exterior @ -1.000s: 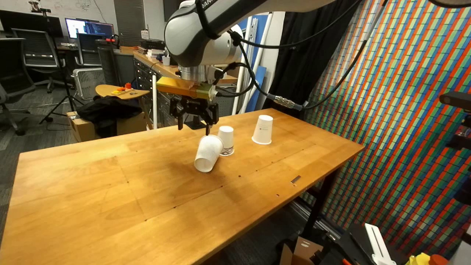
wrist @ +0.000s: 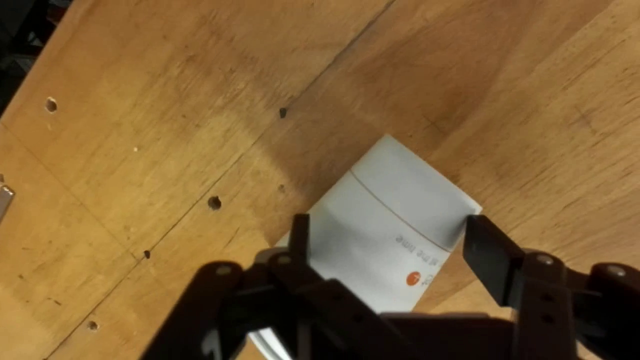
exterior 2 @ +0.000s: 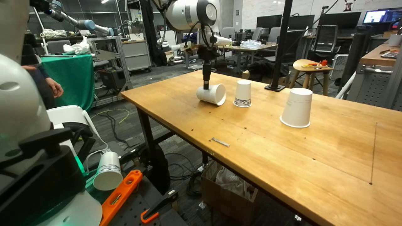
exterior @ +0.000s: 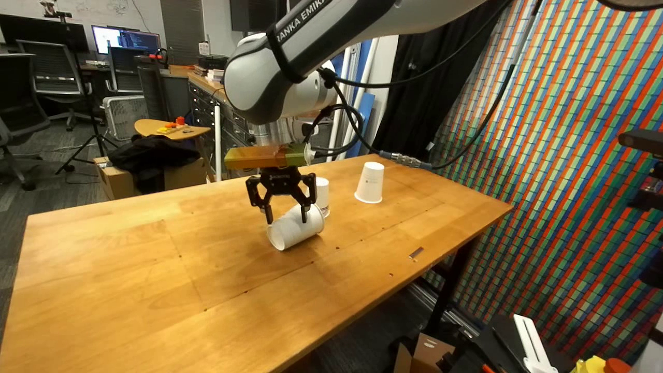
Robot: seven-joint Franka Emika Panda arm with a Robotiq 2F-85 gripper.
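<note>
A white paper cup lies on its side on the wooden table, its open mouth facing the camera in the second exterior view. My gripper is low over this cup, pointing down with its fingers apart. In the wrist view the cup's printed wall shows between the two fingertips, close to both; contact cannot be made out. Beside the lying cup, a smaller patterned cup stands upside down. A larger plain cup also stands upside down, farther along the table.
A small metal strip lies near the table edge. Behind the cups a black post base stands at the table's far edge. Much of the table is bare.
My gripper has come down and slightly towards the camera over the lying cup. The cup has turned, its axis lying more sideways than before. Both standing cups are unmoved.
</note>
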